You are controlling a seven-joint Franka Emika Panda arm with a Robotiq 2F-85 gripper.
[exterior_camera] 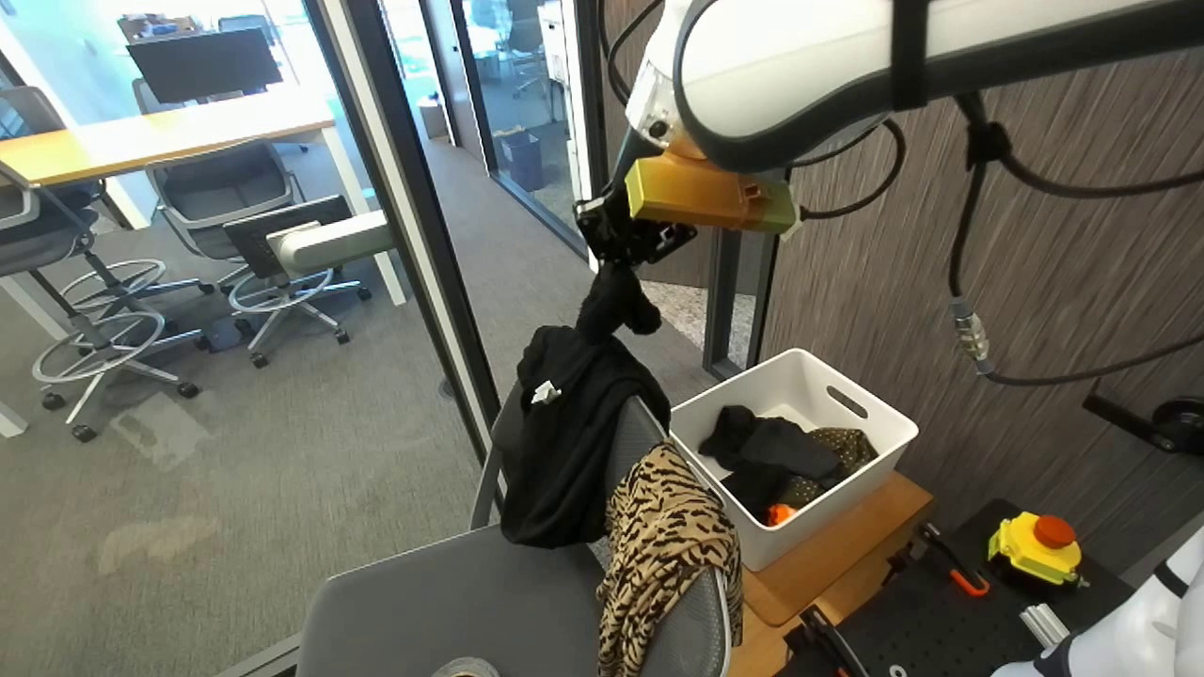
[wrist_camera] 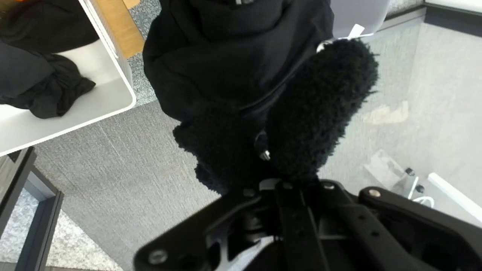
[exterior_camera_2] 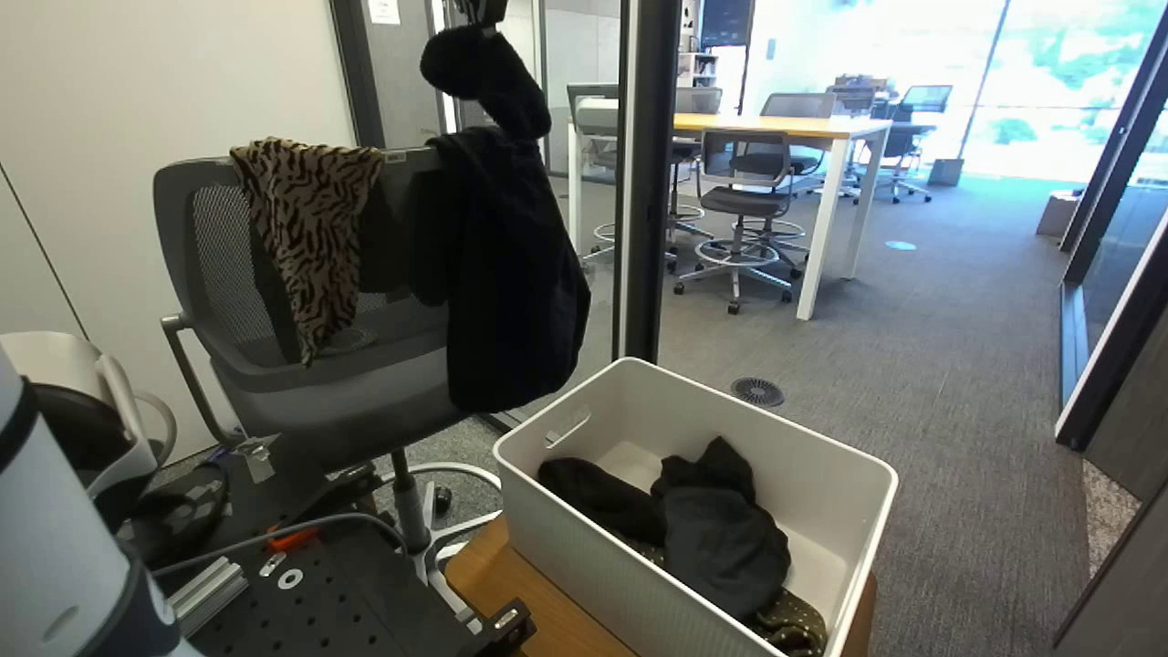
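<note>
A fuzzy black cloth item [exterior_camera: 615, 305] hangs from my gripper [exterior_camera: 635, 258], which is shut on its upper part; in the wrist view the black fuzzy item [wrist_camera: 323, 104] droops in two lobes beyond the fingers. Right below it, a black garment [exterior_camera: 581, 434] with a white tag is draped over the chair back [exterior_camera_2: 197, 241]. In exterior view 2 the fuzzy item [exterior_camera_2: 493, 82] hangs just over the garment's top; I cannot tell whether they touch. An animal-print cloth [exterior_camera: 666, 542] lies over the same chair back, beside the black garment.
A white bin [exterior_camera: 892, 434] with dark clothes [exterior_camera_2: 723, 537] in it stands on a wooden surface [exterior_camera: 824, 564] beside the chair. Glass wall framing [exterior_camera_2: 641, 197] rises close behind the chair. A yellow box with a red button [exterior_camera: 1036, 547] sits on the black bench.
</note>
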